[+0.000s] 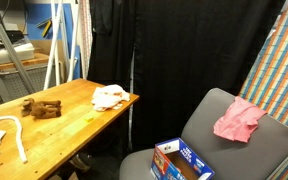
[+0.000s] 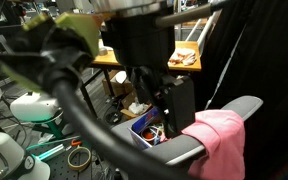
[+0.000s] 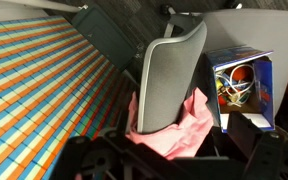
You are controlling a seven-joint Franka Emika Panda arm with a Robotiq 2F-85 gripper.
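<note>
A pink cloth [image 1: 239,119] is draped over the top of the grey chair's backrest [image 1: 214,108]. Seen from the wrist, the cloth [image 3: 184,132] lies below and between the widely parted dark fingers of my gripper, which is open. Exterior view 2 has the dark gripper close to the camera, one finger [image 2: 181,103] just above and left of the cloth [image 2: 221,140]; contact cannot be told there. An open blue box [image 1: 184,160] rests on the chair seat. Cables and small colourful items fill this box [image 3: 266,78].
A wooden table [image 1: 79,118] to the left carries a brown plush animal [image 1: 41,108], a pale cloth [image 1: 110,96] and a white curved tube [image 1: 20,135]. Black curtain [image 1: 199,50] hangs behind the chair, with a striped curtain [image 1: 282,65] at the right.
</note>
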